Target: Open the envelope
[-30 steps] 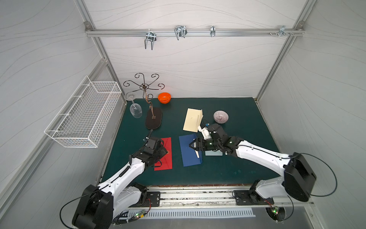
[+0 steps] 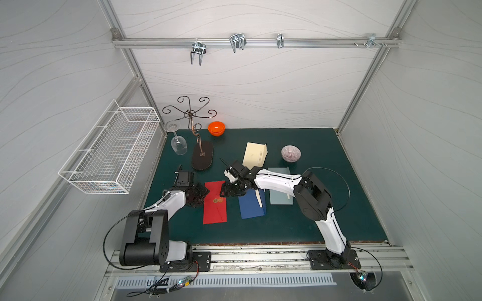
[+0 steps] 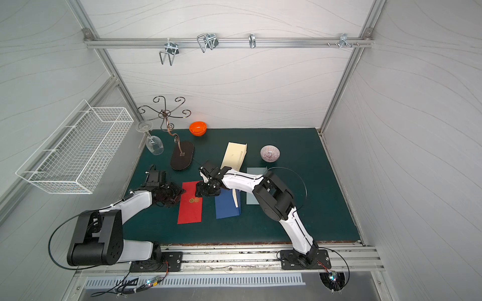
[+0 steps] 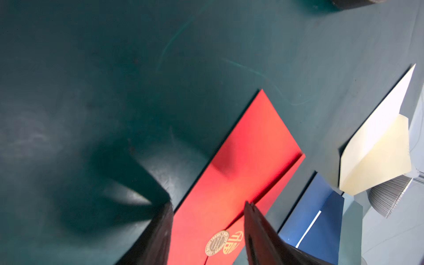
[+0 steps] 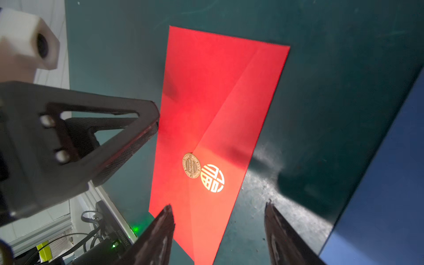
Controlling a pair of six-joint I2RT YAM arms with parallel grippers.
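Note:
The red envelope (image 2: 215,213) lies flat on the dark green table, its gold round seal (image 5: 192,165) and gold emblem (image 5: 212,178) facing up. In the left wrist view a dark gap runs along its folded right side. My left gripper is open over the envelope's left edge, fingers apart with nothing visible between them. From the other side my right gripper hangs open above the right edge, also empty. The left gripper's black finger (image 5: 128,132) shows beside the envelope in the right wrist view.
Right of the red envelope lie a blue envelope (image 2: 251,208) and a pale grey-blue one (image 2: 280,199), partly under the right arm. A cream envelope (image 2: 254,153) is behind. A metal stand (image 2: 202,159), wine glass (image 2: 178,145), orange bowl (image 2: 216,129) and pink bowl (image 2: 290,153) occupy the back.
My right gripper has swung left from over the blue envelope to the red one's right edge. My left gripper has drawn back left from above the red envelope to its left edge.

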